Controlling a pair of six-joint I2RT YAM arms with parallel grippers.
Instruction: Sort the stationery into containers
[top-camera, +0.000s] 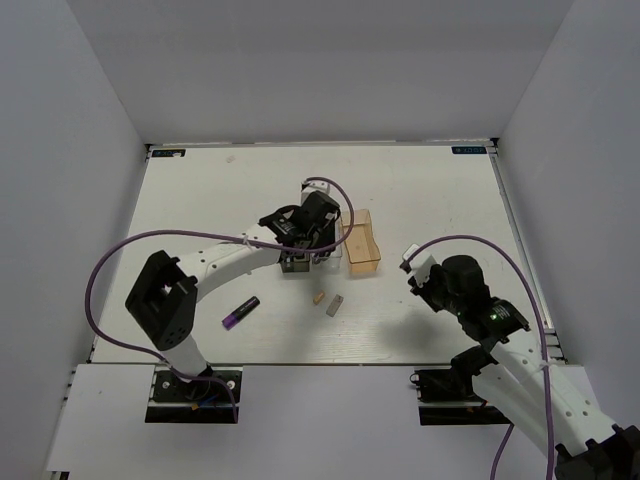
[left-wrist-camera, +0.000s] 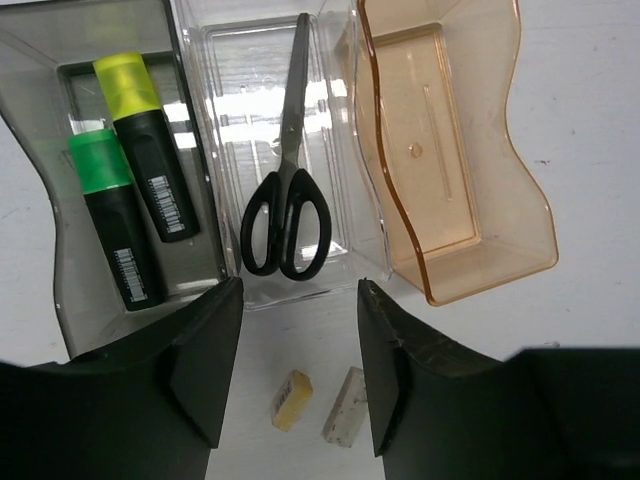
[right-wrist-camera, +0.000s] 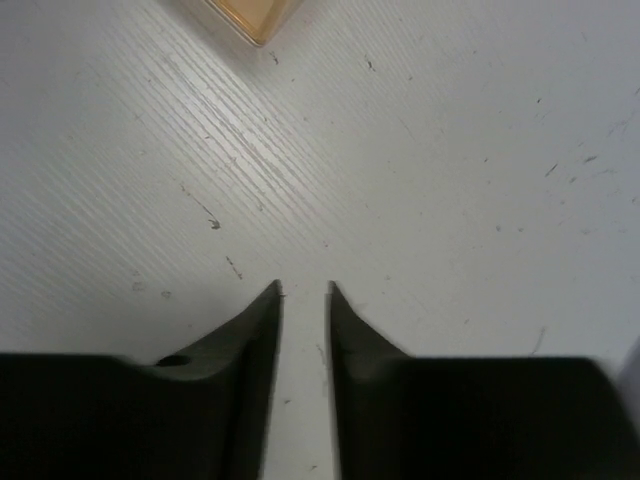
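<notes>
My left gripper hangs open over the containers, nothing between its fingers. Below it a grey container (left-wrist-camera: 40, 220) holds green (left-wrist-camera: 120, 240) and yellow (left-wrist-camera: 155, 170) highlighters, a clear middle container (left-wrist-camera: 345, 230) holds black-handled scissors (left-wrist-camera: 292, 200), and an orange container (left-wrist-camera: 470, 270) is empty. Two small blocks, a yellowish one (left-wrist-camera: 292, 400) and a grey one (left-wrist-camera: 343, 410), lie in front. A dark purple-ended marker (top-camera: 241, 312) lies at the front left. My right gripper is part open above bare table, empty.
The far right and back of the white table (top-camera: 430, 180) are clear. The orange container's corner shows at the top of the right wrist view.
</notes>
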